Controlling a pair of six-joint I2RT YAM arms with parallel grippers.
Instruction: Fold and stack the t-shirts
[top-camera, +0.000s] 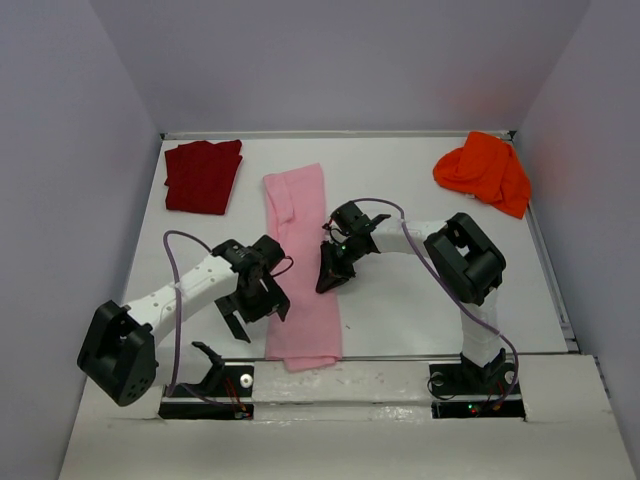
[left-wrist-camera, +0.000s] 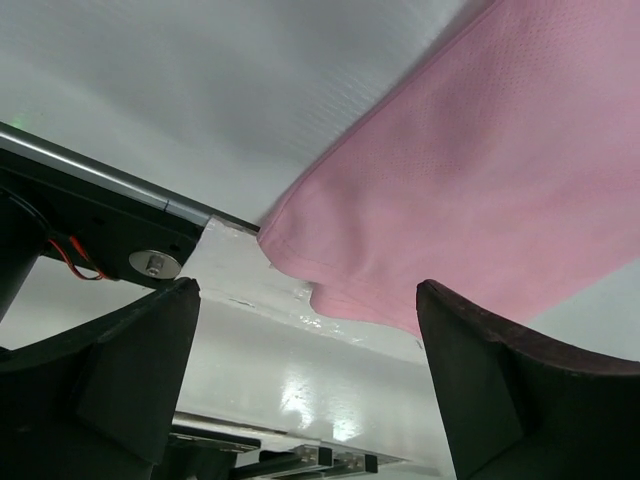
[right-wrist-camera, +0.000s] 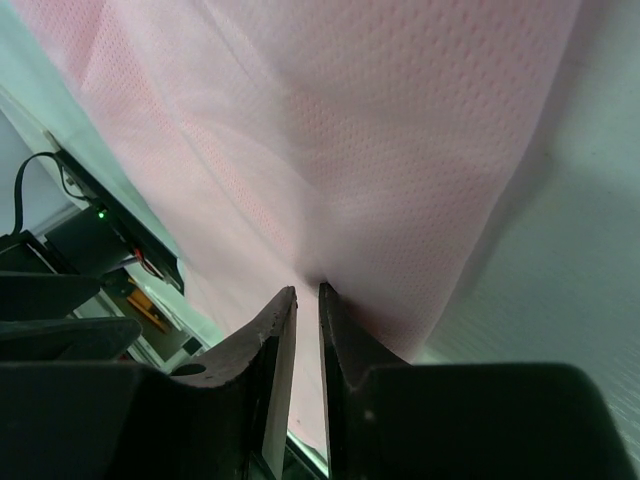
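Observation:
A pink t-shirt (top-camera: 300, 240) lies lengthwise down the middle of the table, its near end over the front edge. My left gripper (top-camera: 258, 318) hovers open at its lower left; in the left wrist view the cloth's corner (left-wrist-camera: 330, 250) lies between and beyond the spread fingers. My right gripper (top-camera: 322, 285) is low at the shirt's right edge; in the right wrist view its fingertips are close together on the pink fabric (right-wrist-camera: 330, 170), and whether any cloth is between them I cannot tell.
A folded dark red shirt (top-camera: 200, 180) lies back left, an orange-red bundled shirt (top-camera: 480, 175) back right. The table (top-camera: 420, 310) is clear to the right of the pink shirt.

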